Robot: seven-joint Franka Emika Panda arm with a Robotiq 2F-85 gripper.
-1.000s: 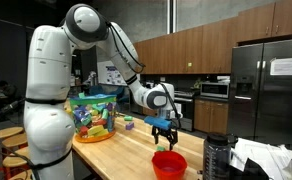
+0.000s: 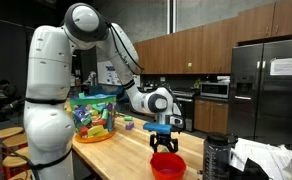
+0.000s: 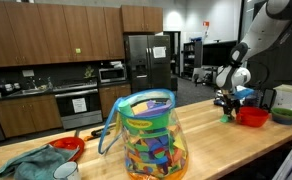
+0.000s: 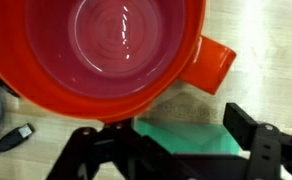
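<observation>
A red bowl (image 4: 120,35) with a square side handle (image 4: 209,64) fills the upper left of the wrist view, its inside looking empty there. Below its rim, a green object (image 4: 184,138) shows between my spread dark fingers; its lower part is hidden by the gripper. My gripper is open and points down beside the bowl. Exterior view 1 has the gripper (image 2: 164,146) low at the far side of the red bowl (image 2: 169,170). From exterior view 2, the green object (image 3: 226,118) lies on the table just left of the bowl (image 3: 253,116).
A large colourful bag (image 3: 154,145) stands on the table, with a red tray (image 3: 70,148) and a grey-blue cloth (image 3: 38,163) to the left of it in exterior view 2. A black cylinder (image 2: 216,155) is right of the bowl. A cable plug (image 4: 24,130) lies near the bowl. Mid-table is mostly clear.
My gripper has come down slightly in exterior view 1, closer to the green object. The bowl looks to be in the same place.
</observation>
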